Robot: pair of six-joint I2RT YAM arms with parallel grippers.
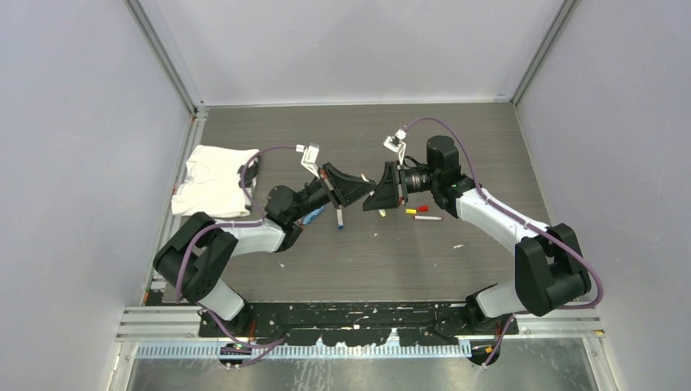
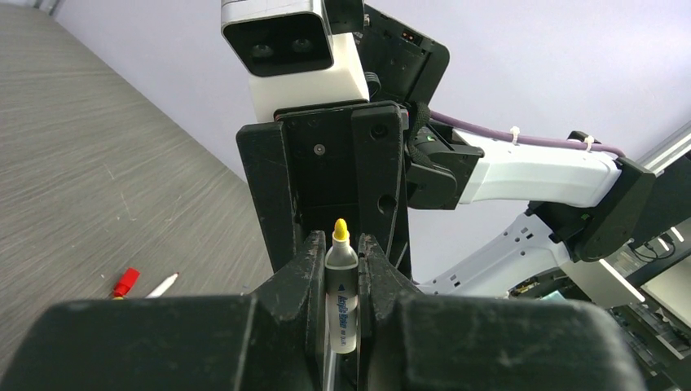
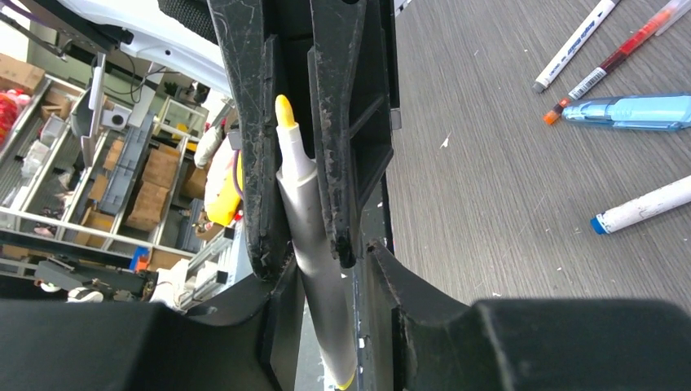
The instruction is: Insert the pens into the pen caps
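Note:
A white pen (image 2: pixel 341 297) with a yellow tip is pinched by my left gripper, whose fingers press it from both sides. The tip points up in both wrist views. In the right wrist view, the lower body of this pen (image 3: pixel 322 277) reaches down into the gap of my right gripper, which stands part open around it. From above, the left gripper (image 1: pixel 365 187) and the right gripper (image 1: pixel 380 197) meet over the table's middle and mostly hide the pen. On the table lie a red cap (image 1: pixel 423 208), a yellow cap (image 1: pixel 411 212) and a white pen (image 1: pixel 428 217).
Beneath the arms lie a blue-ended white marker (image 3: pixel 648 205), a light blue pen (image 3: pixel 631 112), a red pen (image 3: pixel 615 59) and another white pen (image 3: pixel 574 47). A white cloth (image 1: pixel 213 183) rests at the left. The table's front and back are mostly clear.

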